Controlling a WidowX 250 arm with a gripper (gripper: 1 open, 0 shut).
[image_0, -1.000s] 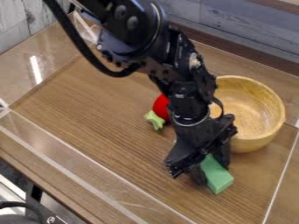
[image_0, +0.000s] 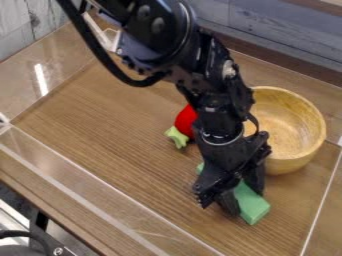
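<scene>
My gripper (image_0: 230, 187) is low over the table, shut on a green block (image_0: 247, 208) that lies in front of a yellow bowl (image_0: 294, 115). The fingers and wrist hide much of the block. Behind the arm, a red object (image_0: 186, 119) lies beside a small light-green piece (image_0: 177, 138), partly covered by the arm.
The bare wooden table (image_0: 94, 130) is clear on the left and along the front. The bowl fills the right side close to the arm. A panelled wall runs along the back, and a dark cable hangs at the lower left.
Little has changed; my gripper and the green block show only a very slight shift.
</scene>
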